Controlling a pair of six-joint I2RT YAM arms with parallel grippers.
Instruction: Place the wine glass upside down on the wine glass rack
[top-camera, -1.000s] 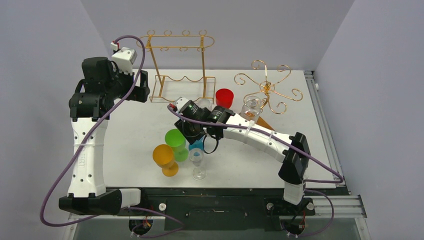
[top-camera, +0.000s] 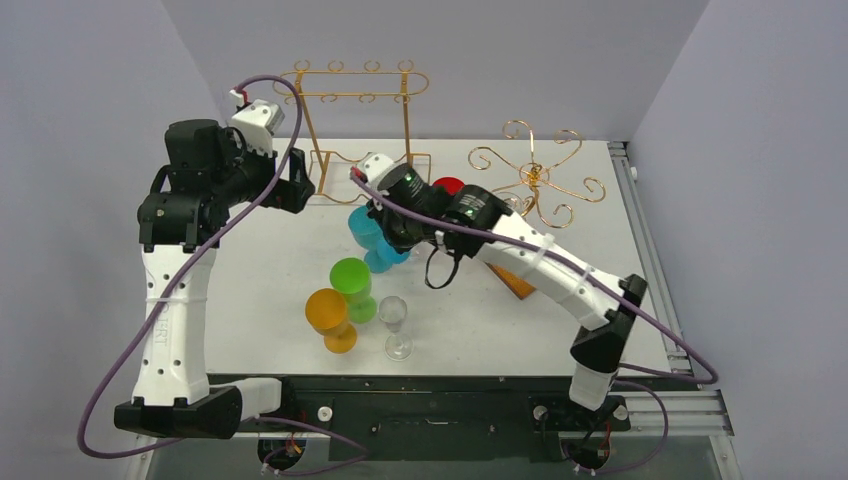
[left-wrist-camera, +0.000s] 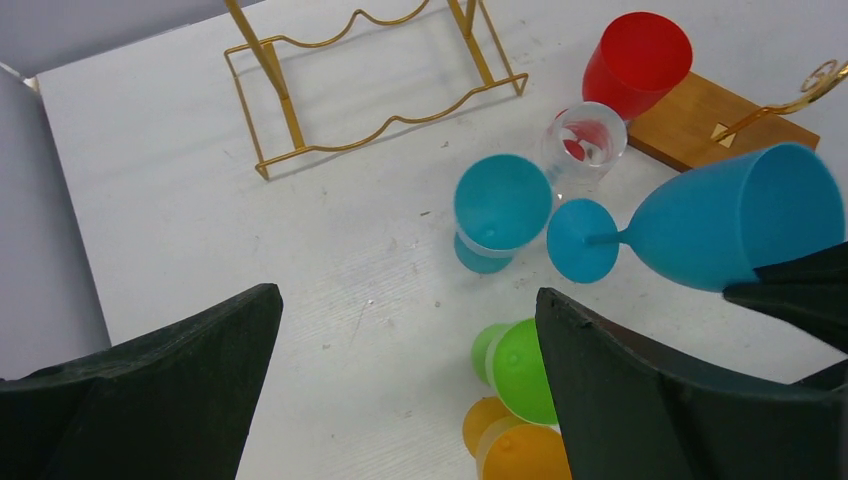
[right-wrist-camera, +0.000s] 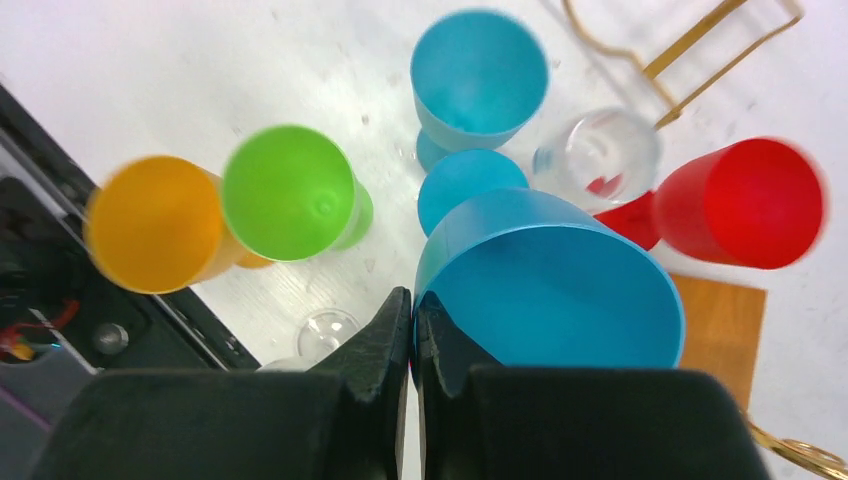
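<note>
My right gripper is shut on the rim of a blue wine glass (right-wrist-camera: 470, 225). Off the table and tipped nearly sideways, this blue glass (left-wrist-camera: 690, 225) shows its foot pointing left in the left wrist view. A second blue glass (left-wrist-camera: 500, 205) stands upright close to it. At the back, the gold rack (top-camera: 350, 97) has rings along its top bar. A gold scroll-armed rack (top-camera: 533, 175) on a wooden base (right-wrist-camera: 722, 320) stands to the right. My left gripper is open and empty over the table's left side.
Green (top-camera: 351, 275), orange (top-camera: 328, 312) and clear (top-camera: 393, 312) glasses stand near the front. A red glass (left-wrist-camera: 640, 65) and another clear glass (left-wrist-camera: 583, 145) are farther back. Table space on the left is bare.
The right gripper has moved toward the back and slightly right, taking the blue glass with it. The standing blue glass now shows more in the top view. The left gripper has shifted slightly right.
</note>
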